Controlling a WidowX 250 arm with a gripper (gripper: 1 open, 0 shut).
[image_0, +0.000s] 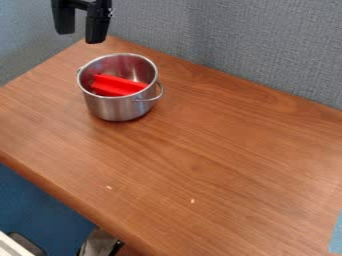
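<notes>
A steel pot (120, 108) with side handles stands on the wooden table toward the left back. Inside it lies a red object (115, 84), elongated, partly hidden by the pot's wall. My black gripper (80, 26) hangs at the top left, above and behind the pot and apart from it, open, with nothing visible between its fingers.
The wooden table (214, 170) is bare across the middle and right. Grey padded walls (254, 45) run along the back. Blue floor and some metal and white items show past the near left edge.
</notes>
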